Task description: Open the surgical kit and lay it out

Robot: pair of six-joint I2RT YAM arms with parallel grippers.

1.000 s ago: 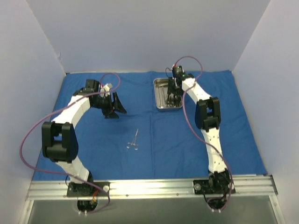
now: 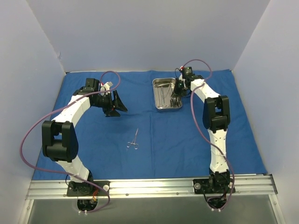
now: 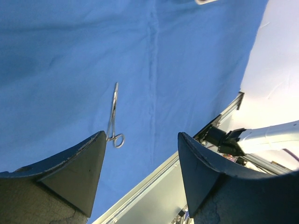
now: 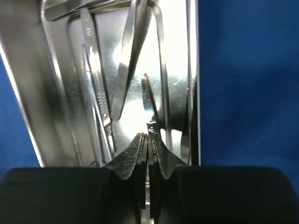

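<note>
The steel kit tray (image 2: 159,106) lies at the back of the blue cloth, holding several slim instruments (image 4: 124,65). My right gripper is shut over the tray, pointing at dark-bladed scissors or a similar tool (image 4: 152,112); nothing clearly shows between its fingertips. A pair of steel clamps with ring handles (image 2: 134,140) lies alone on the cloth in the centre front, also seen in the left wrist view. My left gripper (image 2: 114,103) hangs open over the cloth left of the tray, with nothing between its fingers.
The blue cloth (image 2: 182,149) is clear around the clamps and in front of the tray. Grey walls (image 2: 154,32) bound the back and both sides, and a metal rail (image 2: 149,183) runs along the front edge.
My right arm and gripper have shifted slightly to the right over the tray. There the gripper's fingers closed at the dark-bladed tool but missed it, and they are now shut on nothing. My left arm and the clamps on the cloth look nearly unchanged.
</note>
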